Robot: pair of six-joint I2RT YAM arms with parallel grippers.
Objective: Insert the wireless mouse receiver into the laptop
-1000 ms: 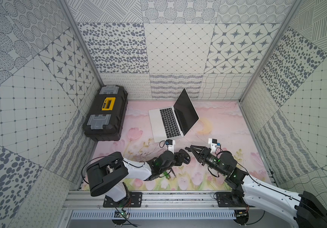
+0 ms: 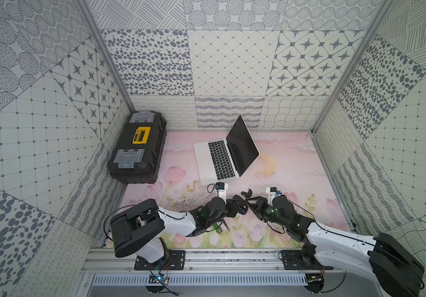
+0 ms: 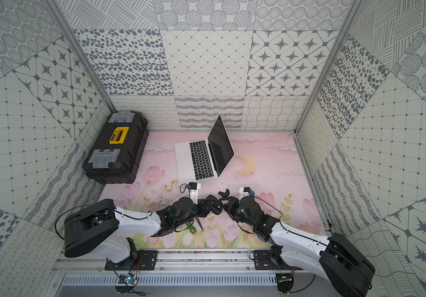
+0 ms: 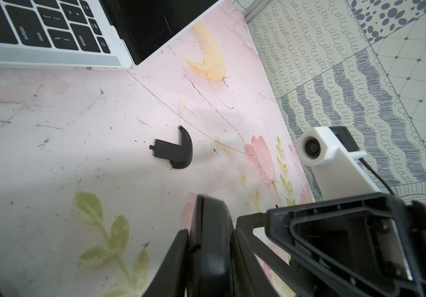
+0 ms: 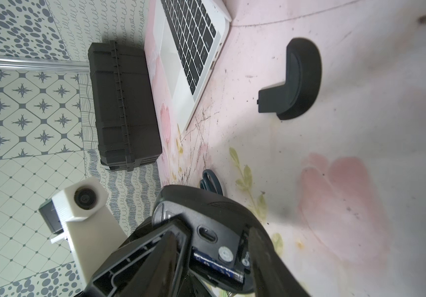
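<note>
The black mouse [image 2: 242, 205] is clamped in my left gripper [image 2: 234, 204], its edge between the fingers in the left wrist view. Its opened underside faces my right gripper in the right wrist view, showing a blue battery [image 5: 216, 267] and a round pale spot. My right gripper is part open, close to the mouse, with no object visibly gripped. I cannot make out the receiver. Farther back stands the open silver laptop [image 2: 213, 160]; its side edge with ports [image 5: 216, 57] shows in the right wrist view.
A loose black cover [image 5: 302, 81] with a tab lies on the table beyond the grippers, short of the laptop. The black toolbox [image 2: 138, 148] occupies the left side. A dark ring-shaped handle [image 5: 211, 181] shows past the mouse. Table space right of the laptop is clear.
My right gripper has come down and left, away from over the loose cover and up to the mouse. The left gripper and mouse have hardly moved; laptop and cover stay put.
</note>
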